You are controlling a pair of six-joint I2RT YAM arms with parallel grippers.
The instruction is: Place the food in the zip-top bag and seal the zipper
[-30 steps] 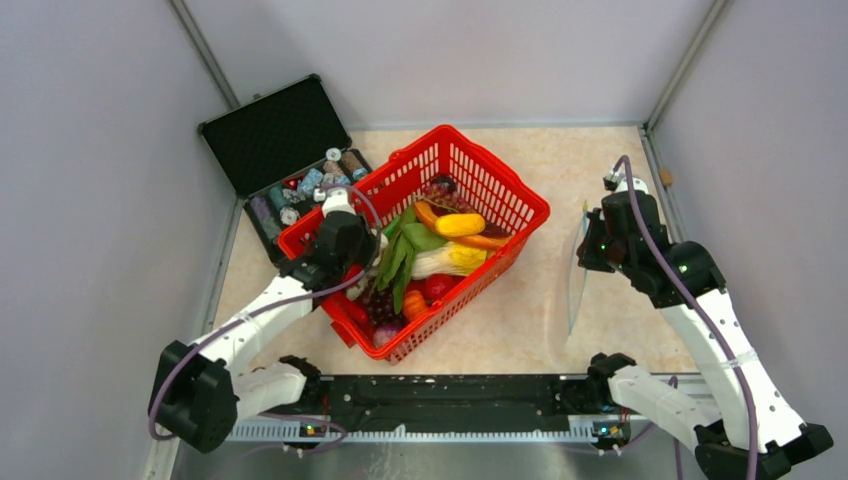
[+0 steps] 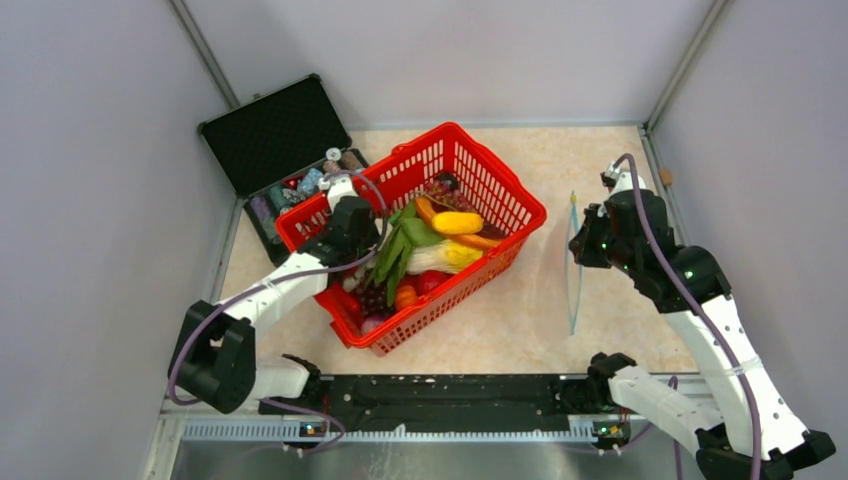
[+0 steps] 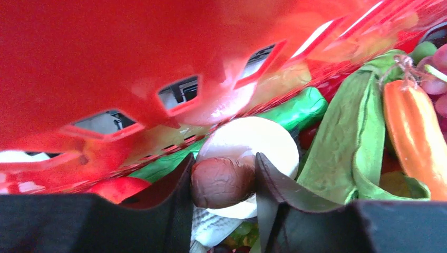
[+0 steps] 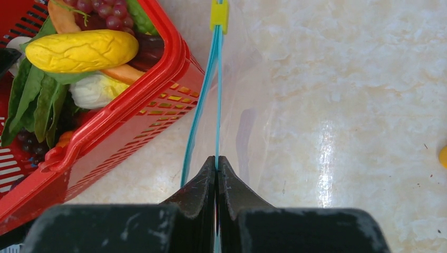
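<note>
My left gripper is down inside the red basket point(image 2: 460, 294), its fingers either side of a mushroom's brown stem point(image 3: 221, 184) with a white cap point(image 3: 248, 138); whether they grip it is unclear. My right gripper is shut on the top edge of the clear zip top bag point(image 4: 242, 95), which hangs with a blue zipper and yellow slider point(image 4: 219, 16). Food fills the basket: leafy greens point(image 2: 400, 250), a yellow vegetable point(image 2: 457, 223), grapes point(image 3: 437, 87), an orange pepper point(image 3: 411, 137) and more.
An open black case point(image 2: 275, 130) of small items stands behind the basket at back left. The basket takes up the middle of the table point(image 2: 640, 310); bare surface lies around the bag on the right.
My left arm has shifted slightly rightward and toward the back within the basket. The bag's top has moved slightly left; the basket has shifted very slightly left.
</note>
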